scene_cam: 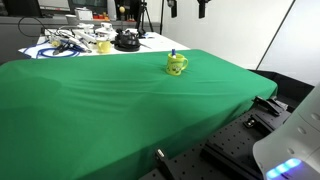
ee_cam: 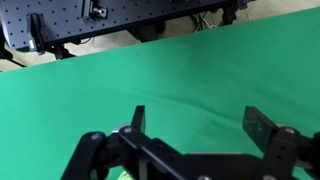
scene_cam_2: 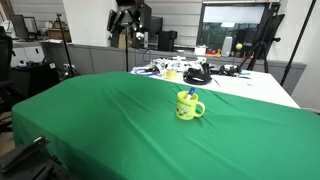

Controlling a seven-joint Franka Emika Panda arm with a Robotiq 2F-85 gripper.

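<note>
A yellow mug (scene_cam: 176, 65) with a handle stands upright on the green cloth (scene_cam: 90, 110), a blue-tipped object (scene_cam_2: 192, 92) sticking up out of it. High above the cloth, at the top edge of exterior view 1, the two fingertips of my gripper (scene_cam: 187, 11) hang wide apart. From the wrist, the open gripper has only bare cloth between its fingers. A sliver of the mug (ee_cam: 125, 175) peeks out at the bottom edge there, mostly hidden by the gripper.
Behind the green table, a white surface carries cables, another yellow cup (scene_cam: 103, 46) and a black device (scene_cam: 127, 40). A black perforated metal rail (ee_cam: 120, 22) runs along one table edge. Most of the cloth is clear.
</note>
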